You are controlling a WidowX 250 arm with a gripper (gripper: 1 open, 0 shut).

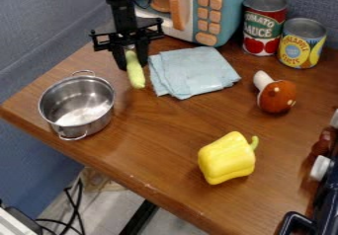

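My black gripper (pixel 129 51) is low over the back left of the wooden table (pixel 172 199), with a pale yellow-green elongated object (pixel 134 72), like a corn cob or banana, at its fingertips, hanging or standing nearly upright. Whether the fingers are shut on it, and whether it touches the table, I cannot tell. A steel pot (pixel 78 108) stands at the left, a folded light blue cloth (pixel 192 73) lies just right of the gripper.
At the back stand a toy microwave (pixel 211 12), a tomato sauce can (pixel 263 27) and a yellow can (pixel 301 43). A mushroom (pixel 275 95) and yellow pepper (pixel 226 159) sit to the right. Dark items (pixel 317 190) line the right edge.
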